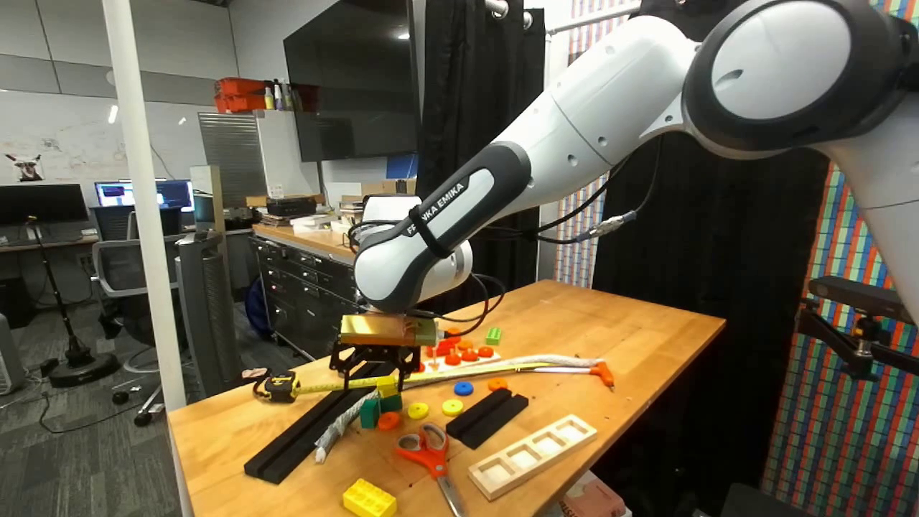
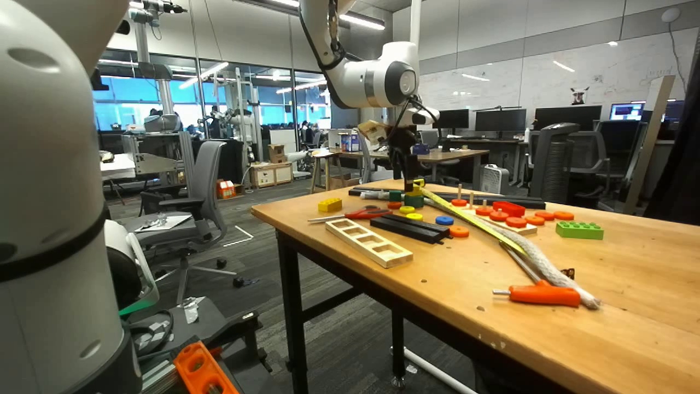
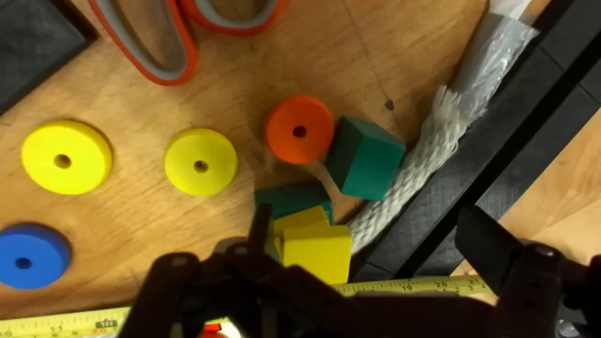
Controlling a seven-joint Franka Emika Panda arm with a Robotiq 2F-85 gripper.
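My gripper (image 1: 374, 385) is low over the far left half of the table, open, with its fingers wide apart. In the wrist view a yellow block (image 3: 318, 253) lies between them, close to the left finger (image 3: 260, 228). It appears to rest on or against a green block (image 3: 296, 197), which is partly covered. Whether the left finger touches either block, I cannot tell. A second green block (image 3: 369, 160) stands beside an orange ring (image 3: 299, 129). The white rope (image 3: 411, 169) runs between the fingers, nearer the middle.
A yellow tape measure strip (image 3: 417, 285) and a black grooved bar (image 1: 301, 431) pass beneath the gripper. Yellow rings (image 1: 452, 406), scissors (image 1: 435, 457), a wooden tray (image 1: 534, 454) and a yellow brick (image 1: 370, 499) lie nearby. The right side of the table is largely bare.
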